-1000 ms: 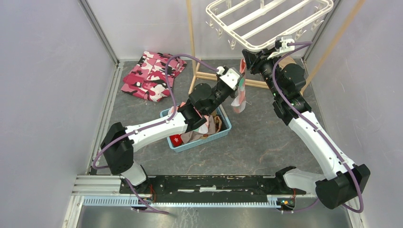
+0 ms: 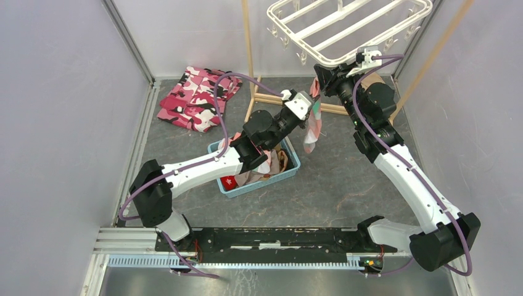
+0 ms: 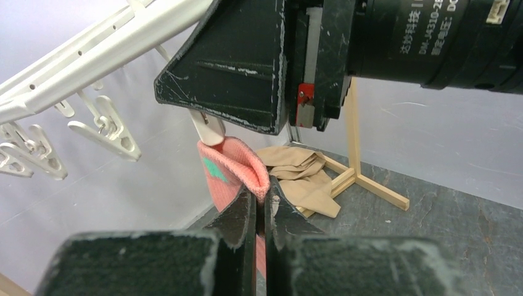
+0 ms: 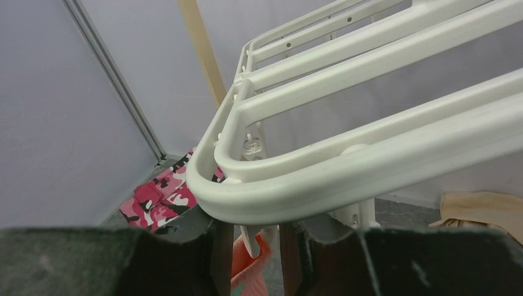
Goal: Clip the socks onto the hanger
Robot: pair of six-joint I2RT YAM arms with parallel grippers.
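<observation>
A pink sock point(image 3: 237, 161) with green and white patches hangs from my left gripper, which is shut on its upper edge; in the top view the sock point(image 2: 312, 129) dangles below the hanger's front edge. The white hanger point(image 2: 296, 38) carries clips along its rim. My right gripper point(image 2: 322, 75) is at that rim, shut on one white clip point(image 4: 250, 242). That clip's lower end point(image 3: 210, 131) meets the sock's top corner in the left wrist view; whether the cloth sits between its prongs cannot be made out.
Free clips point(image 3: 110, 128) hang left of the right gripper. A blue basket point(image 2: 262, 184) of socks stands under the left arm. Folded pink camouflage cloth point(image 2: 196, 98) lies at the back left, tan cloth point(image 3: 302, 176) by the wooden frame point(image 3: 382, 192). The floor at centre right is clear.
The sock's loose lower end has swung a little. Both arms stay almost where they were, the left only slightly shifted.
</observation>
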